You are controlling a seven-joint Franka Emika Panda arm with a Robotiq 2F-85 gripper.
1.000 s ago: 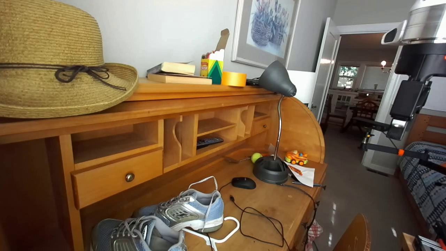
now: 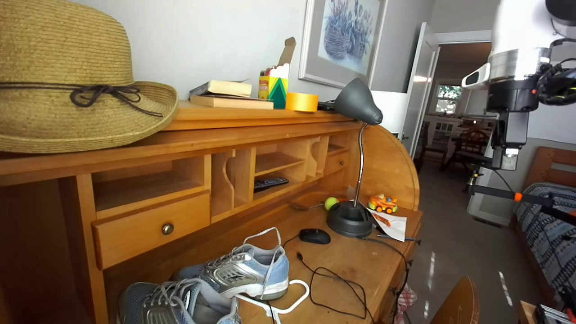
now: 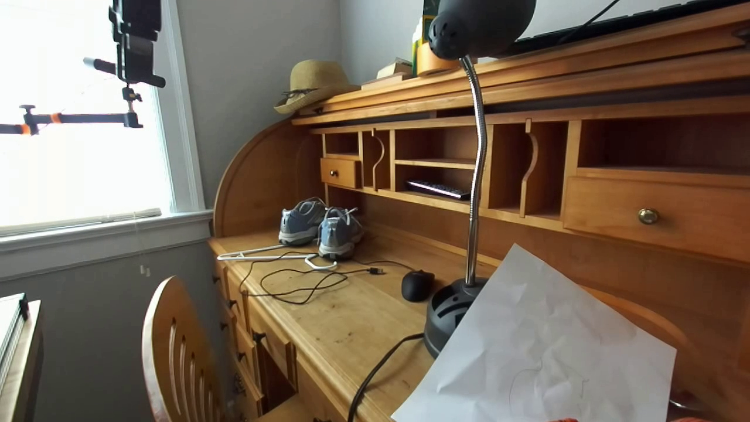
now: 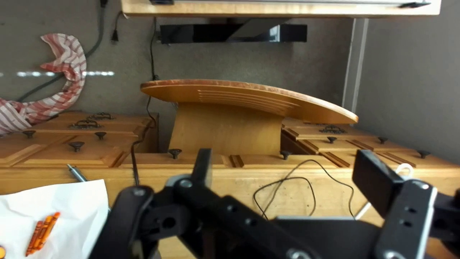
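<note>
My gripper is open in the wrist view, its two dark fingers wide apart with nothing between them. In exterior view 1 the gripper [image 2: 507,156] hangs at the upper right, in the air off the desk's right end and touching nothing. The wooden roll-top desk [image 2: 345,281] carries a pair of blue and silver running shoes [image 2: 254,270], a white hanger [image 2: 297,297], a black mouse [image 2: 314,236], a thin black cable [image 2: 345,279] and a dark desk lamp [image 2: 349,218]. Beside the lamp lie a sheet of white paper [image 2: 397,227], a toy car [image 2: 383,203] and a green ball [image 2: 330,203].
A straw hat [image 2: 65,75], books [image 2: 232,101], a crayon box [image 2: 278,89] and a yellow tape roll [image 2: 301,102] sit on the desk top. A remote [image 2: 270,183] lies in a cubby. The chair [image 3: 169,351] stands at the desk's front. The tall lamp rises above the desk surface.
In exterior view 1 the arm and gripper have shifted left, toward the desk, and slightly lower. The things on the desk have not moved.
</note>
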